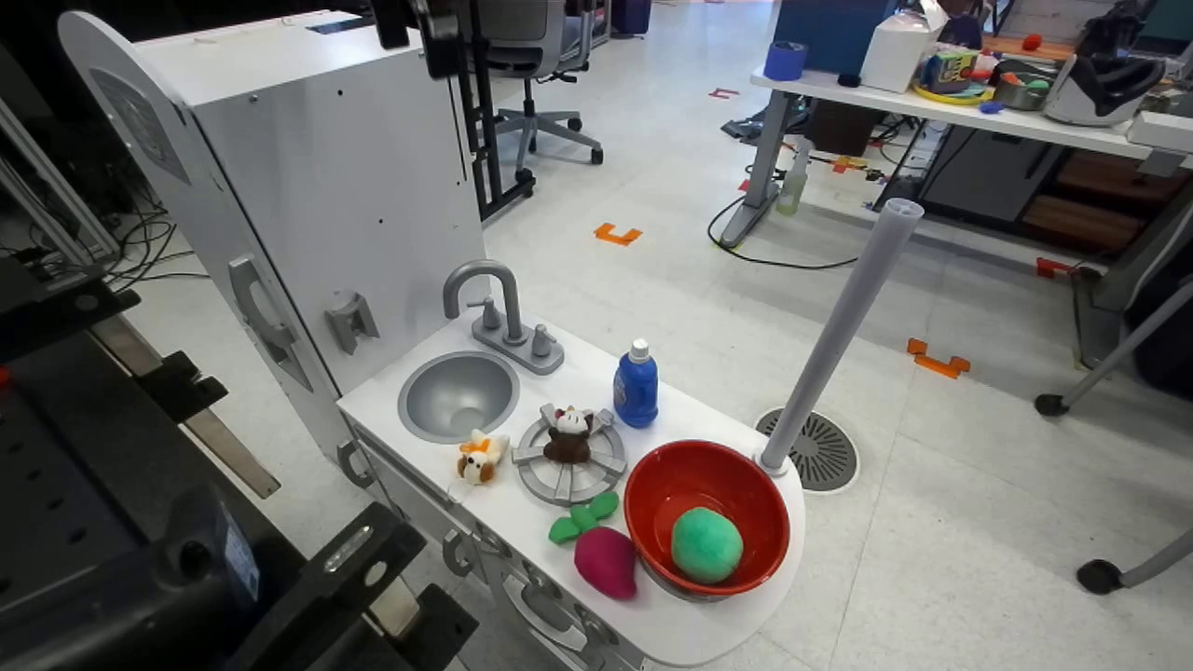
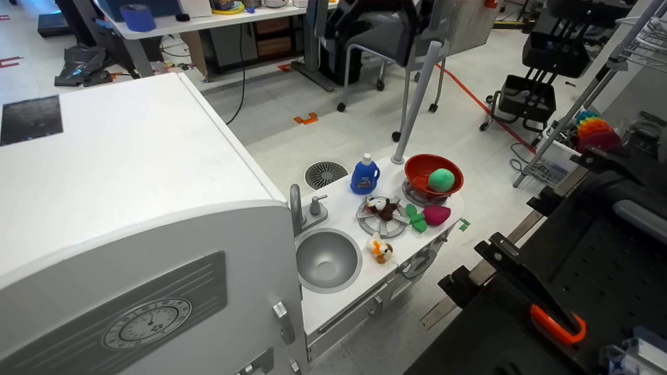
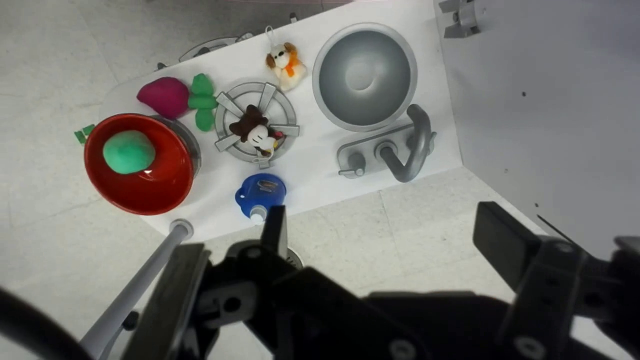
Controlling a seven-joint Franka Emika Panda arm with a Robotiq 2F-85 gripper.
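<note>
My gripper is open in the wrist view, its black fingers wide apart and only floor seen between them. It hangs high above the toy kitchen counter (image 1: 598, 386). A red bowl (image 1: 716, 458) at the counter's rounded end holds a green ball (image 1: 706, 544). Beside the bowl lies a magenta plush (image 1: 606, 563) with green leaves. On the grey burner ring (image 1: 565, 481) sits a small brown and white toy (image 1: 568, 438). A plush puppy (image 1: 477, 460) with an orange scarf lies between burner and sink. Upright at the rear edge stands a blue bottle (image 1: 637, 390).
A grey sink basin (image 3: 364, 78) is empty, with a curved faucet (image 3: 414, 147) rising behind it. The tall white cabinet (image 1: 347, 168) walls off one end, and a grey post (image 1: 839, 335) rises near the bowl. Bare counter shows between bottle and faucet.
</note>
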